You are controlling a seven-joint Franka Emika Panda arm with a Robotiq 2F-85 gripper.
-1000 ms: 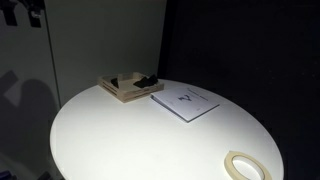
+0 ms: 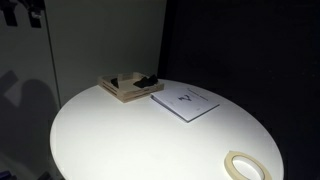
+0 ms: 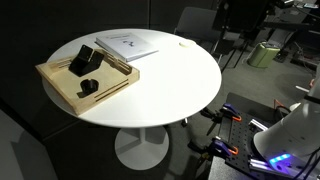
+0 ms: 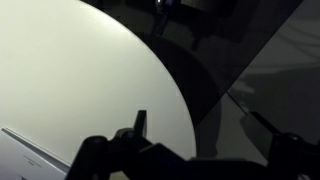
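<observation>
My gripper stands open in the wrist view, its two dark fingers wide apart and nothing between them. Exterior view 1 shows the gripper at the upper left, high above and outside the round white table. On that table lies a wooden tray holding a black angular object and a small black rounded one. Beside the tray rests a white binder. A pale tape roll lies flat close to the table's edge.
Much of the white tabletop is bare. Below it stands a single white pedestal. In the wrist view, dark floor lies beyond the curved table edge, and the binder's corner shows at lower left.
</observation>
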